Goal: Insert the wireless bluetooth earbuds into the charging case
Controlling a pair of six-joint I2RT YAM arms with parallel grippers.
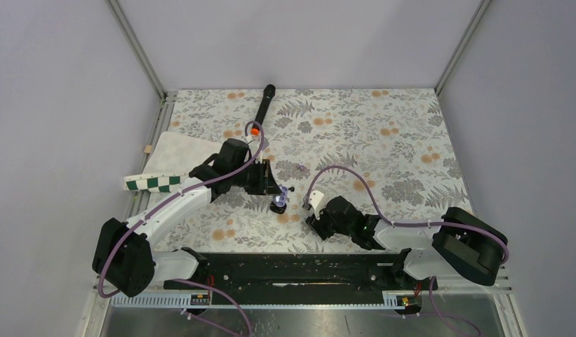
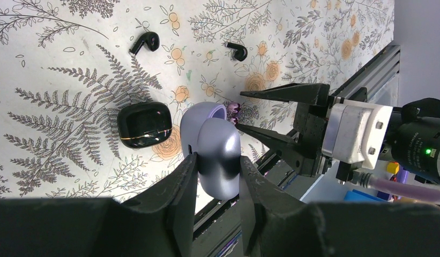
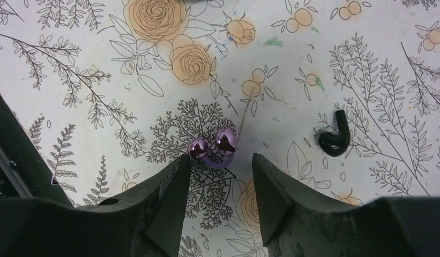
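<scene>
My left gripper is shut on the lilac charging case (image 2: 218, 139), whose lid stands open. A closed black case (image 2: 144, 125) lies beside it. My right gripper is open, low over a shiny purple earbud (image 3: 226, 141), which sits between or just beyond its fingertips; a second purple bud tip (image 3: 198, 148) is right beside it. Black earbuds lie apart on the table, one also in the right wrist view (image 3: 335, 140).
A black microphone (image 1: 263, 107) lies at the back. A white board (image 1: 174, 154) with a green-striped item (image 1: 151, 182) is at the left. The back right of the table is clear.
</scene>
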